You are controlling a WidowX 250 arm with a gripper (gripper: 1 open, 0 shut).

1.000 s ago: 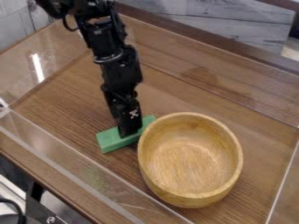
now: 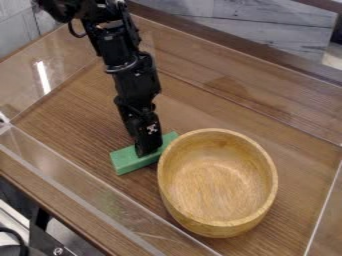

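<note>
The black arm reaches down from the upper left, its gripper (image 2: 146, 142) low over a flat green object (image 2: 131, 160) at the front of the table. The gripper's tip meets or hovers just over the green object; its fingers are dark and hard to make out. A pale yellow bowl (image 2: 218, 183) sits right beside the green object, to its right, partly against its end.
The wooden table (image 2: 254, 90) is clear behind the bowl and to the right. Its front edge runs along the lower left, with dark cables below it. A pale marbled board (image 2: 261, 25) stands at the back.
The arm has shifted slightly to the left; the green object and bowl look unchanged.
</note>
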